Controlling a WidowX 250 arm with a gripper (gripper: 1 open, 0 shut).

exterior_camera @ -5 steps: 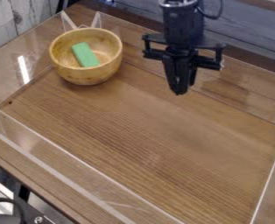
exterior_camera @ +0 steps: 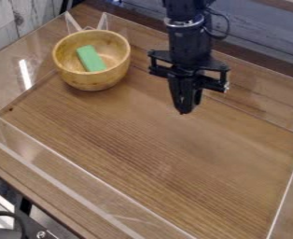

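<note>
A black robot arm hangs from the top centre, its gripper (exterior_camera: 184, 91) low over the wooden table, right of a wooden bowl (exterior_camera: 110, 84). A green block (exterior_camera: 90, 57) lies inside the bowl, near its middle. I cannot tell how far the gripper's fingers are apart; no object shows held in it.
The wooden table (exterior_camera: 161, 173) is clear across its front and right. Pale walls or rims edge it at the back and right, and a dark cable shows at the bottom left.
The arm and gripper have moved slightly left and toward the camera over the last second. The bowl and green block have not moved.
</note>
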